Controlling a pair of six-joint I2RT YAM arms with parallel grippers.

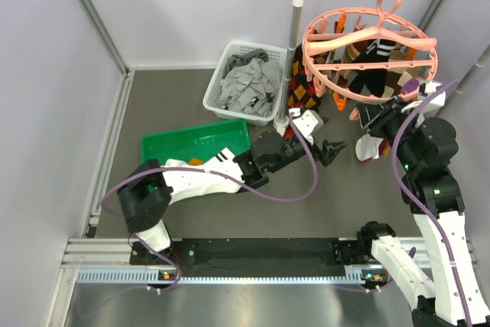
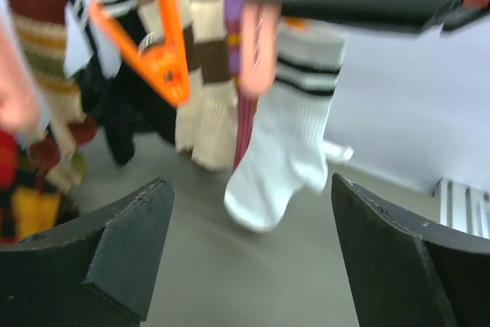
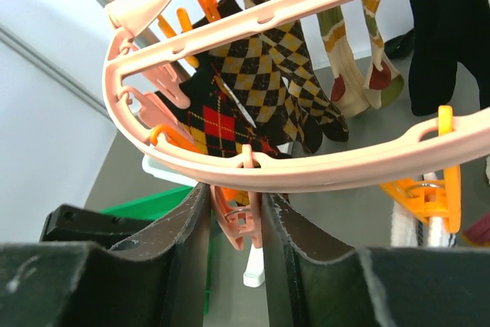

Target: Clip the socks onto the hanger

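Observation:
The round pink hanger hangs from the rail with several socks clipped on it, among them a checkered pair, a dark red plaid sock and a white sock with black stripes. At the hanger's near rim, my right gripper is shut on a pink clip. No sock shows in that clip. My left gripper stands open below and left of the rim, nothing between its fingers. In the left wrist view, the striped sock hangs beyond them. An empty-looking orange clip dangles nearby.
A white basket of grey cloth stands left of the rail's post. The green tray lies left of it, something orange inside, partly behind my left arm. Floor in front is clear.

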